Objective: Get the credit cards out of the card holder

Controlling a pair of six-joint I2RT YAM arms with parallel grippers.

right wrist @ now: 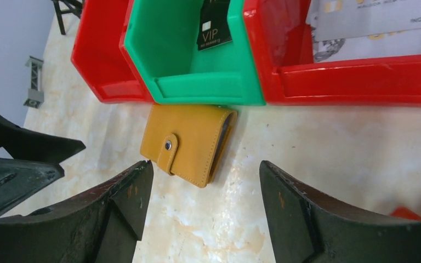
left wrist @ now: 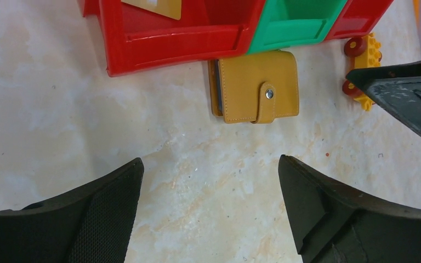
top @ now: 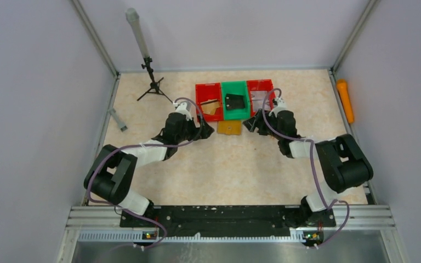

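A mustard-yellow card holder [top: 229,127] lies closed on the table, just in front of the bins. Its snap strap [left wrist: 267,101] shows on the front, and any cards inside are hidden. My left gripper [top: 211,130] stands open to the left of the holder, with bare table between its fingers in the left wrist view. On the other side, my right gripper [top: 248,126] is parted and empty, close to the holder's right edge. In the right wrist view the card holder [right wrist: 189,142] lies beyond the fingers, untouched.
Behind the holder stand a red bin [top: 208,118], a green bin [top: 235,114] and another red bin [right wrist: 356,85], each with cards or papers inside. A yellow toy with red wheels [left wrist: 365,60] sits to the right. The front table area is clear.
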